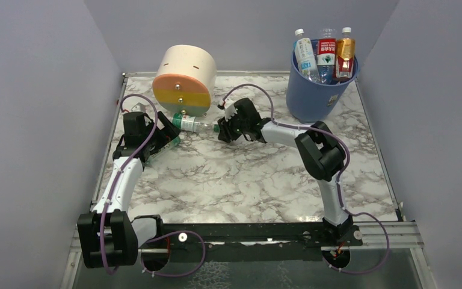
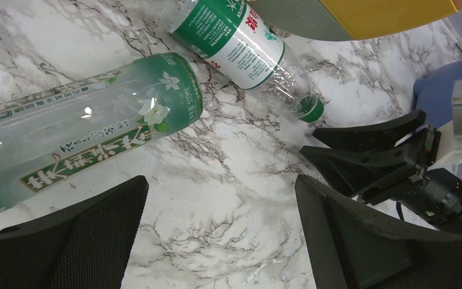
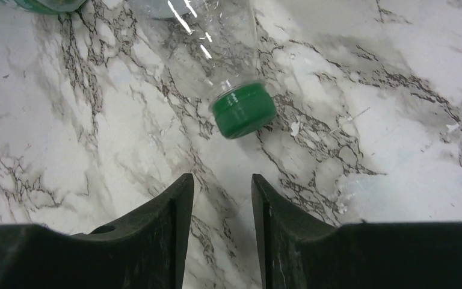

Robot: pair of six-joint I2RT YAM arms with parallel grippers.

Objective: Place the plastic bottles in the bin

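Observation:
A green-labelled clear bottle (image 1: 189, 123) lies below the cream cylinder, its green cap (image 3: 243, 110) toward my right gripper. That gripper's fingertips stand close together just short of the cap, with nothing visible between them. A larger green-tinted bottle (image 2: 78, 126) lies on the marble at the left, partly under my left gripper, which is open with bare table between its fingers. The blue bin (image 1: 316, 99) at the back right holds several upright bottles (image 1: 326, 57).
The cream cylinder (image 1: 186, 66) with a coloured end stands at the back left, close above the lying bottles. The front and middle of the marble table (image 1: 252, 186) are clear. Walls surround the back and sides.

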